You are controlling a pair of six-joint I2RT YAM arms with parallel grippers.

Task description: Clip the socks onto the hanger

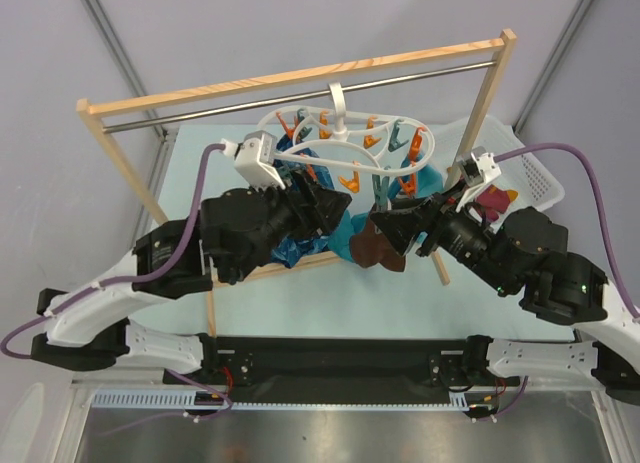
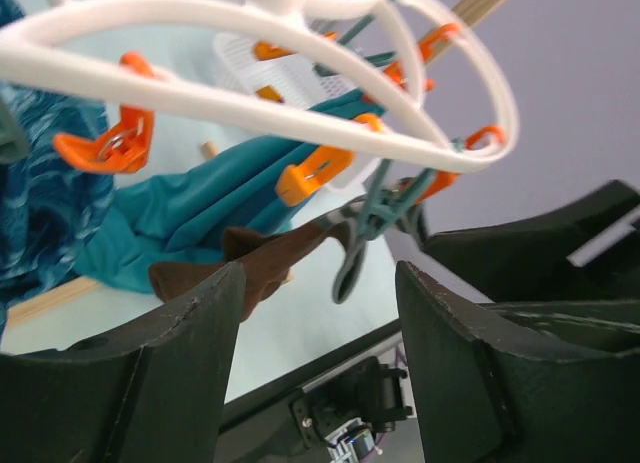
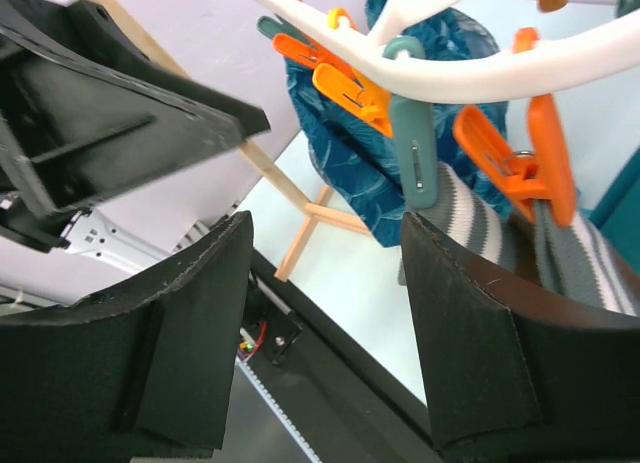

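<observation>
The white hanger (image 1: 340, 148) with orange and teal clips hangs from a wooden rack, blue, brown and striped socks below it. My left gripper (image 1: 325, 208) is raised just beneath the ring's front; in its own view its fingers are apart with nothing between, facing a teal clip (image 2: 380, 208) and brown cloth (image 2: 230, 268). My right gripper (image 1: 410, 228) is at the front right of the ring, below that clip. In the right wrist view its fingers are apart, under a teal clip (image 3: 415, 143), with striped socks (image 3: 465, 228) beyond and nothing clearly between them.
A white basket (image 1: 530, 183) with colourful socks stands behind the right arm. The rack's wooden posts (image 1: 140, 173) flank the hanger. The pale board (image 1: 260, 318) is clear at the front.
</observation>
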